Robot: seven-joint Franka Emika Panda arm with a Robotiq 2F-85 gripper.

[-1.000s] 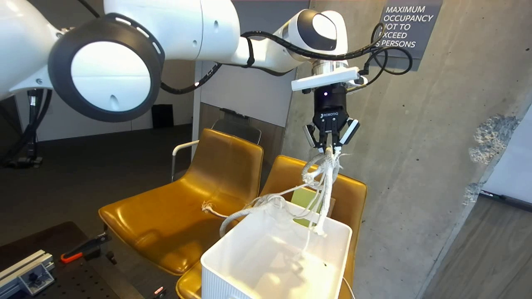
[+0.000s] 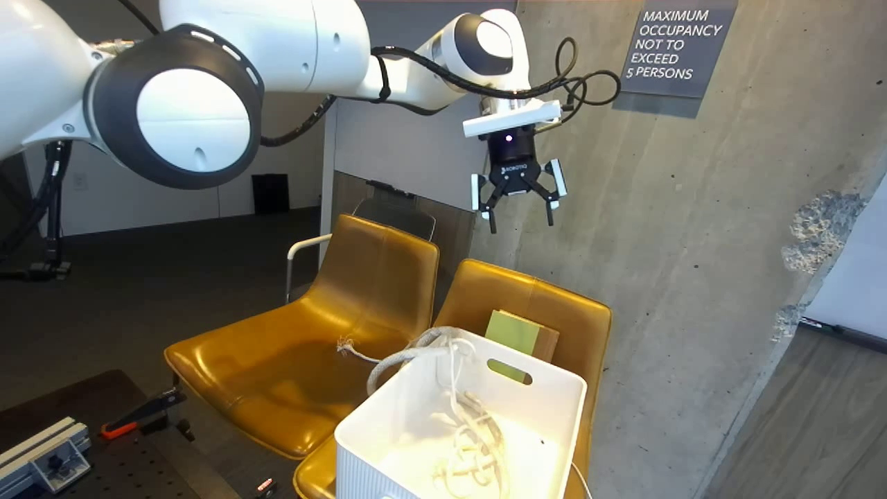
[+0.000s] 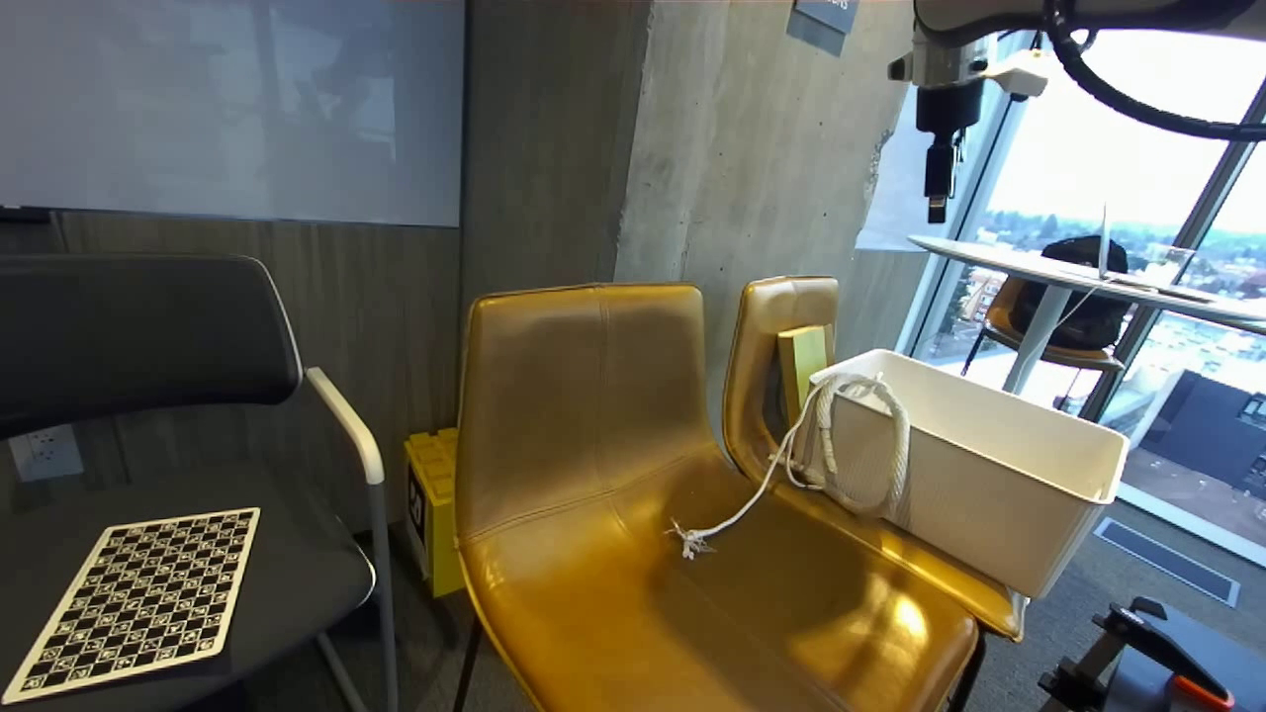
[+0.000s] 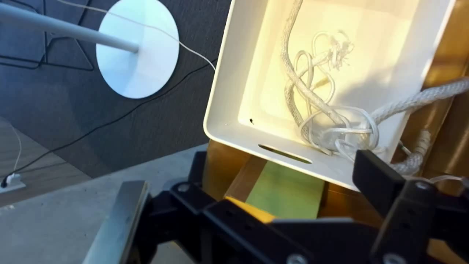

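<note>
My gripper (image 2: pixel 522 224) hangs open and empty in the air, well above the white bin, with a wide gap between its fingers in exterior view 1. The white bin (image 2: pixel 375 416) rests on the seat of the right tan chair. A tangle of white rope (image 4: pixel 310 96) lies partly on the bin's floor. From there a thick length loops over the rim and hangs outside, as the rope (image 3: pixel 898 457) shows in exterior view 2. Its frayed end (image 3: pixel 691 541) lies on the other tan chair's seat.
A green and brown book (image 2: pixel 513 333) stands between bin and chair back. The left tan chair (image 2: pixel 287 357) is mostly bare. A concrete wall (image 2: pixel 665 274) rises behind. Clamps and a metal rail (image 2: pixel 41 453) occupy the table at lower left.
A second ago my gripper was shut on the rope above the bin. Now it is open, higher and further left, and that rope lies inside the bin.
</note>
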